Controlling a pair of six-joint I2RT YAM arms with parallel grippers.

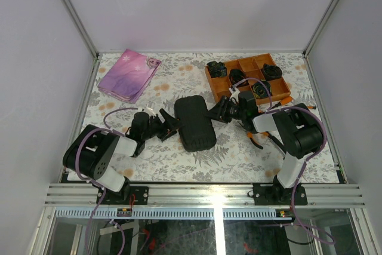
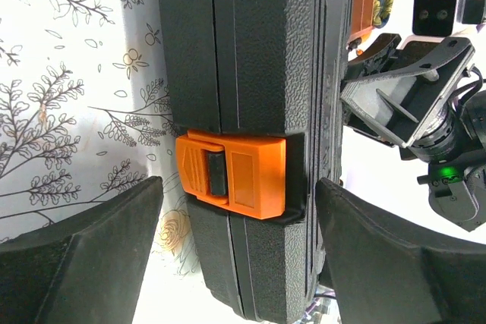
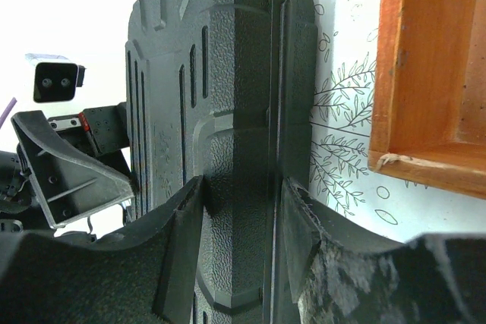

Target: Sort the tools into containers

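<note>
A black hard tool case (image 1: 195, 123) stands at the middle of the table. Its orange latch (image 2: 243, 175) lies between the parted fingers of my left gripper, which is open and just short of the case. From the other side, my right gripper is shut on the case's edge, one finger on each face. Loose tools with orange handles (image 1: 255, 141) lie under and beside the right arm, partly hidden by it.
An orange-brown divided box (image 1: 242, 65) holding several dark bundles (image 1: 216, 69) stands at the back right, near the right gripper. A folded purple cloth (image 1: 129, 76) lies back left. Bare tablecloth shows in front of the case.
</note>
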